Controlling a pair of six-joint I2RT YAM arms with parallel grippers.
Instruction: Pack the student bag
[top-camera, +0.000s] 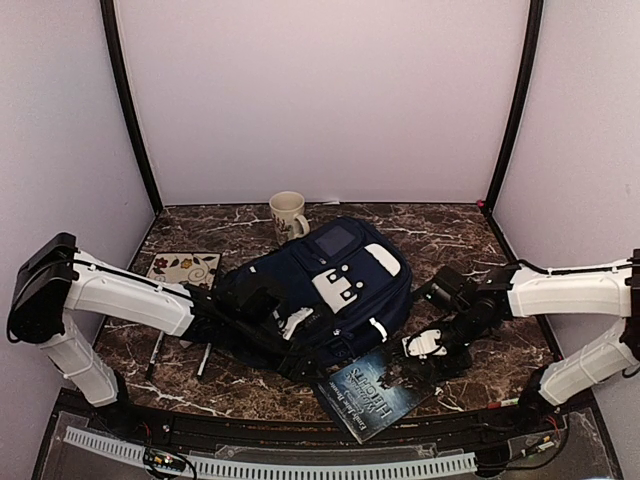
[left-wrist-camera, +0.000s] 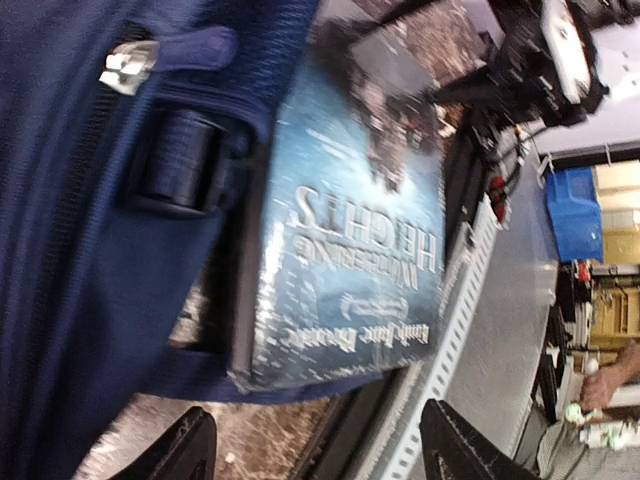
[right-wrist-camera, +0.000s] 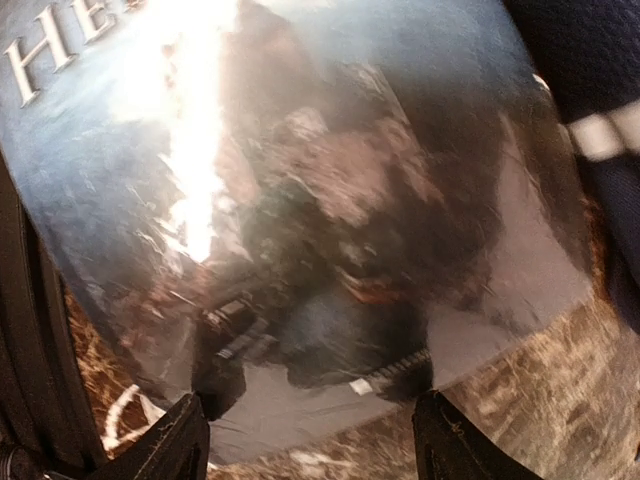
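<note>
The navy backpack (top-camera: 370, 280) lies on the marble table, with the Wuthering Heights book (top-camera: 365, 400) at its front right, near the table edge. My left gripper (top-camera: 300, 365) is low at the bag's front, by the book's left end; in its wrist view its part-open fingers show nothing between them, above the bag's zip edge and the book (left-wrist-camera: 340, 270). My right gripper (top-camera: 430, 365) hovers over the book's right end; in the right wrist view both fingertips stand apart at the glossy cover's (right-wrist-camera: 300, 200) edge, with nothing held.
A mug (top-camera: 285, 215) stands behind the bag. A floral notebook (top-camera: 180, 265) lies at the left, with pens (top-camera: 155, 355) at the front left. Bare marble (top-camera: 450, 240) is at the back right. A rail runs along the front edge.
</note>
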